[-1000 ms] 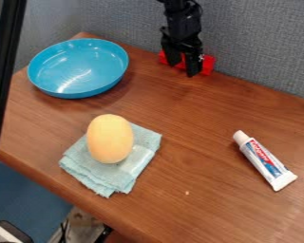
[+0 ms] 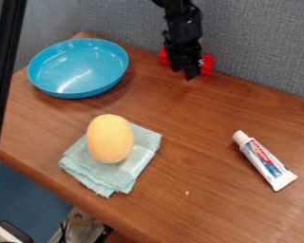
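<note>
My black gripper (image 2: 185, 66) reaches down at the back of the table, over a red object (image 2: 205, 63) against the grey wall; whether it holds that object or how its fingers stand is unclear. A blue plate (image 2: 79, 68) sits at the back left. A yellow egg-shaped object (image 2: 110, 138) rests on a folded pale blue cloth (image 2: 138, 171) near the front left. A white toothpaste tube (image 2: 265, 161) lies at the right.
The wooden table (image 2: 186, 204) is clear through the middle and front right. A grey wall (image 2: 262, 43) runs behind it; the table's left edge drops to the floor at lower left.
My gripper has shifted very slightly over the last second; the other objects have not moved.
</note>
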